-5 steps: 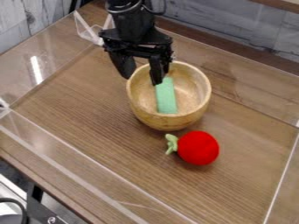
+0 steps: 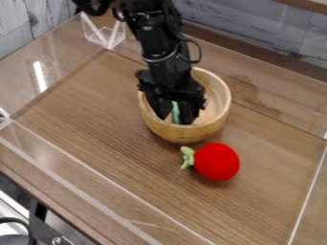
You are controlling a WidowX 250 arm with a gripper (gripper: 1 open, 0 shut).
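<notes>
My black gripper (image 2: 170,93) reaches down into a light wooden bowl (image 2: 183,132) in the middle of the table, its fingers over and around a pale green object (image 2: 175,115), which is mostly hidden by them. Whether the fingers grip it cannot be told. A red tomato-like object (image 2: 217,163) with a green stem lies just outside the bowl, at the front right.
The wooden table (image 2: 76,144) is clear on the left and at the front. A wooden edge runs along the back right, and pale strips lie at the back left beside the arm.
My gripper has come down and forward from above the back of the bowl into it, now covering much of the green object. The red object is where it was.
</notes>
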